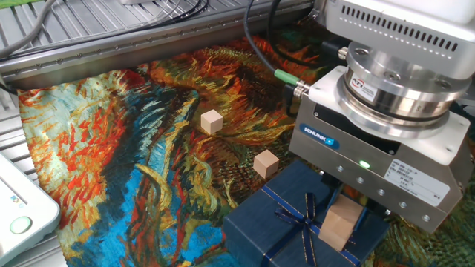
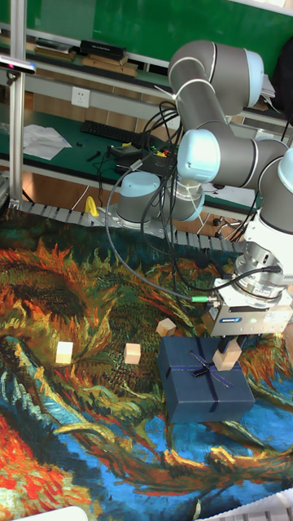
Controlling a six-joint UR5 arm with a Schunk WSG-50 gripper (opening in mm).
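A wooden block is between the fingers of my gripper, above the dark blue gift box. The fingers look shut on it. The wood looks tall for one cube, and whether a second cube sits under it I cannot tell. The box is tied with a ribbon bow, right beside the wood. The block is over the right part of the box. Part of the far finger is hidden.
Loose wooden cubes lie on the patterned cloth: one cube near the box, a paler cube farther off, and another cube behind the box. A white device stands at the left edge. Cloth left of the cubes is clear.
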